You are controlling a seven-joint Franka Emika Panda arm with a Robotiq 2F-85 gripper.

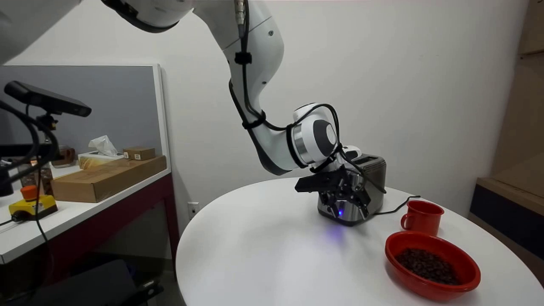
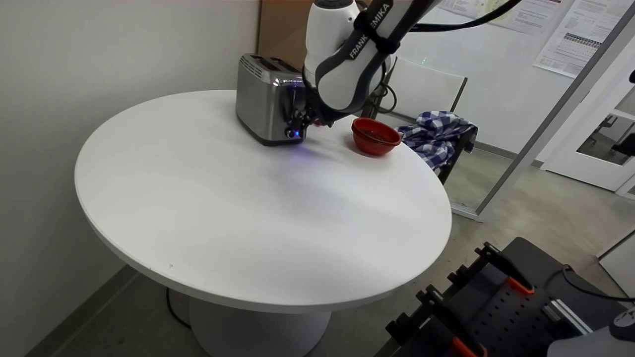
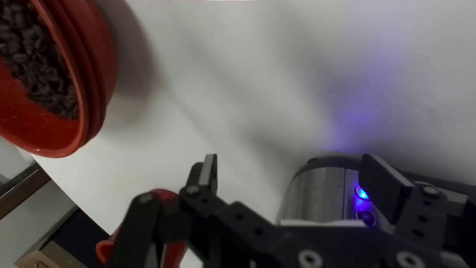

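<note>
A silver toaster [image 1: 378, 196] stands upright on the white round table [image 2: 196, 208]. My gripper [image 1: 349, 210] is at the toaster's control end, its fingers pointing down. In the wrist view the two fingers are wide apart. The right finger [image 3: 384, 185] overlaps the panel beside the glowing blue button [image 3: 362, 192]; whether it touches is hard to tell. The left finger [image 3: 208, 172] is clear of the toaster's rounded corner [image 3: 314, 192], with bare table beyond. Nothing appears gripped. My wrist hides part of the toaster's end in exterior view 2.
A red mug [image 1: 423, 216] and a red bowl [image 1: 433, 296] of dark beans stand on the table to the toaster's right in exterior view 1. A black cord [image 1: 398, 208] trails behind the toaster near the mug. The wall is close behind; the table's front is clear.
</note>
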